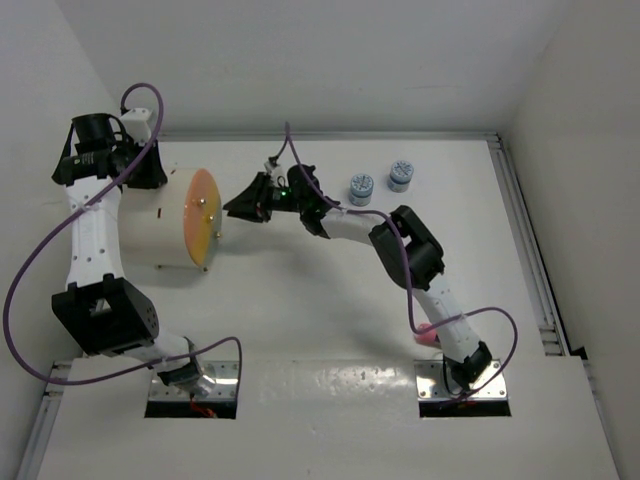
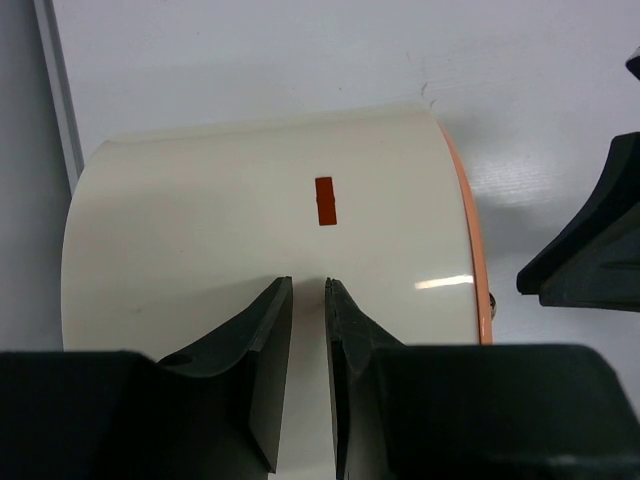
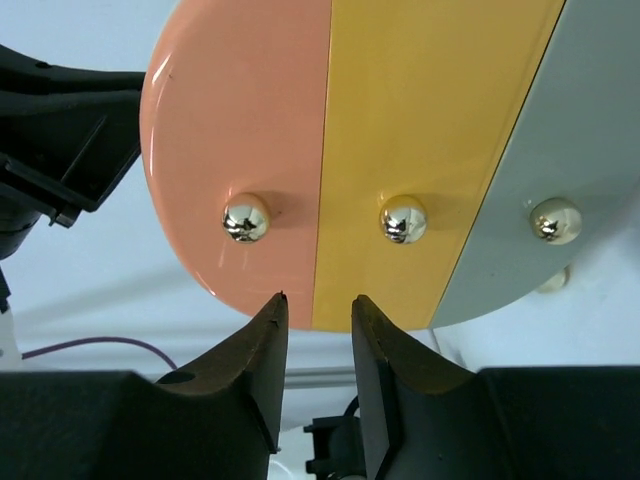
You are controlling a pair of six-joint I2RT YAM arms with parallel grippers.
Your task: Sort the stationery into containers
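A cream cylindrical container (image 1: 165,225) lies on the left, its flat end split into pink (image 3: 270,120), yellow (image 3: 420,120) and grey (image 3: 565,130) panels with silver knobs. My left gripper is over the cream body, its fingertips close together with a slight gap and nothing seen between them. My right gripper faces the knobbed end from a short distance right, fingers part open and empty. Two blue-grey round items (image 1: 361,187) stand at the back right. A pink object (image 1: 427,336) lies partly hidden by the right arm at the front.
Grey walls (image 1: 570,180) enclose the white table (image 1: 300,300). The middle front of the table is clear. Purple cables loop over both arms.
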